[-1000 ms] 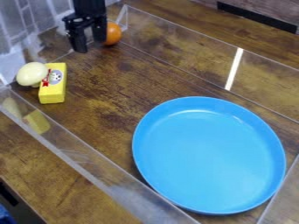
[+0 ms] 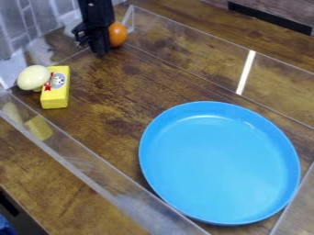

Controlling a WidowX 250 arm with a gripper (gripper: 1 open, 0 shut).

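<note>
My black gripper (image 2: 95,42) reaches down at the top left, just left of an orange round object (image 2: 117,35) and partly against it. Whether its fingers are open or shut is too small and dark to tell. A white egg-shaped object (image 2: 33,77) and a yellow box with a small printed label (image 2: 55,96) lie on the wooden table at the left. A large blue plate (image 2: 218,161) lies at the lower right.
A clear wall runs along the left side near the white object and the box. The middle of the wooden table (image 2: 160,83) is bare, with a white strip (image 2: 245,72) at the right.
My gripper has shifted slightly at the top left beside the orange object. The other things lie where they were.
</note>
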